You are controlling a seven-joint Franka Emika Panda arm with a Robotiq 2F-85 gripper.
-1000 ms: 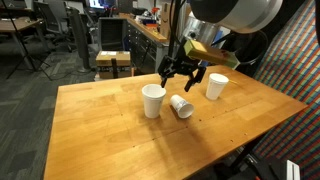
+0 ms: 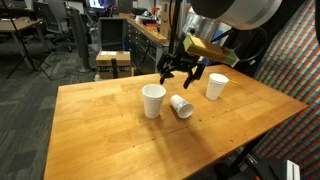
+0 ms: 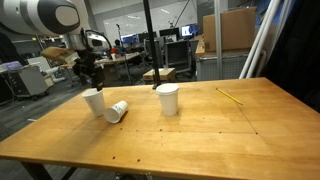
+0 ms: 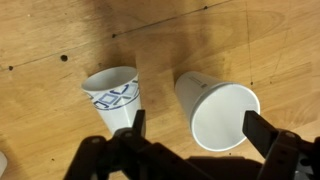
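Note:
Three white cups are on the wooden table. One stands upright [image 2: 153, 101] at the left, seen from exterior view 1. Beside it a cup lies on its side [image 2: 182, 107]; the wrist view shows a blue pattern on this fallen cup [image 4: 116, 97]. A third cup [image 2: 215, 86] stands upright farther right. Above the table, over the area of the left and fallen cups, hangs my gripper [image 2: 175, 80]. Its fingers are spread, with nothing held between them. Looking down in the wrist view, an upright cup [image 4: 220, 117] appears below the gap, its mouth partly hidden by one finger.
A yellow pencil [image 3: 230, 97] lies on the table, apart from the cups. Much of the tabletop [image 2: 95, 125] is bare on the left in exterior view 1. Part of a pale object [image 4: 2, 161] enters the wrist view's left edge.
The arm has shifted only slightly over the last second. My gripper stays open above the table, and the three cups keep their places.

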